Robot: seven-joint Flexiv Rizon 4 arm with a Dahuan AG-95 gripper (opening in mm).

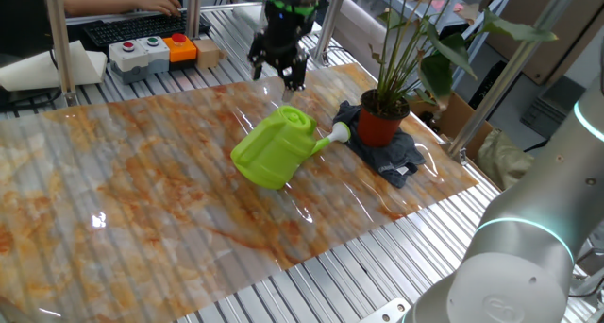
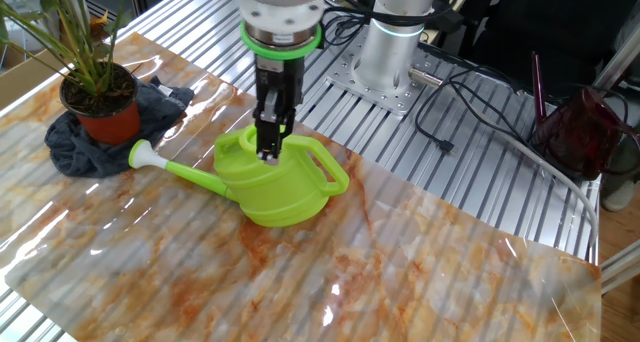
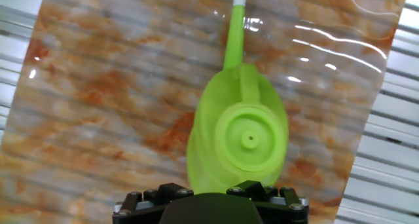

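A lime-green watering can (image 1: 276,151) stands on the marbled sheet, its white-tipped spout (image 2: 146,154) aimed at the potted plant. My gripper (image 1: 273,85) hangs above and behind the can in exterior view 1, its black fingers spread with nothing between them. From the other side, the gripper (image 2: 268,158) overlaps the can's upper body, so the gap between them is hard to judge there. In the wrist view, the can (image 3: 252,135) lies ahead of the gripper, with its round top facing the camera and part of the body hidden behind the fingers.
A plant in a terracotta pot (image 1: 377,125) sits on a dark cloth (image 1: 401,158) beyond the spout. Button boxes (image 1: 142,57) stand at the back left. A dark red watering can (image 2: 585,132) is at the far side. Much of the marbled sheet (image 1: 123,200) is bare.
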